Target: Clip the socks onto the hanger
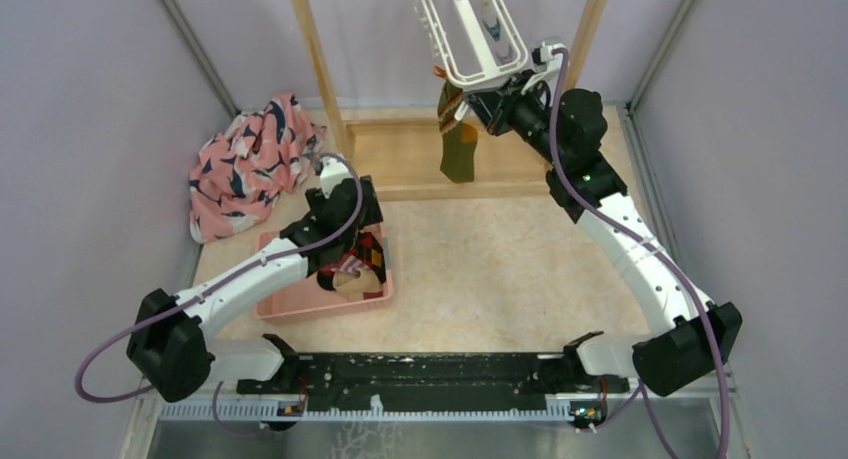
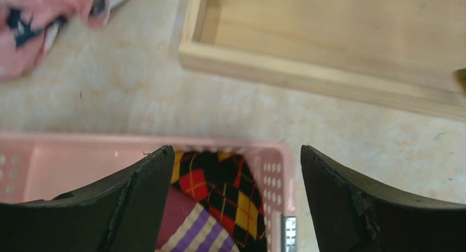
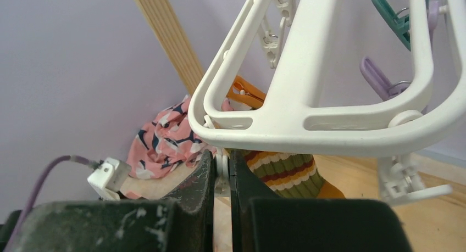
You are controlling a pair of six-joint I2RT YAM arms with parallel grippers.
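Observation:
The white clip hanger [image 1: 484, 78] hangs at the top, with an olive striped sock [image 1: 457, 159] [image 3: 283, 173] below it beside an orange clip [image 3: 247, 94]. My right gripper [image 1: 478, 109] is shut on a white clip at the hanger's near corner. My left gripper [image 1: 343, 201] stands open above the pink basket [image 1: 295, 304] [image 2: 71, 164], which holds folded socks, including a red-black checked one [image 2: 220, 186] and a purple striped one [image 2: 198, 230].
A pink patterned cloth [image 1: 250, 164] lies crumpled at the back left. The wooden frame [image 1: 400, 193] [image 2: 319, 71] stands behind the basket. The tabletop right of the basket is clear.

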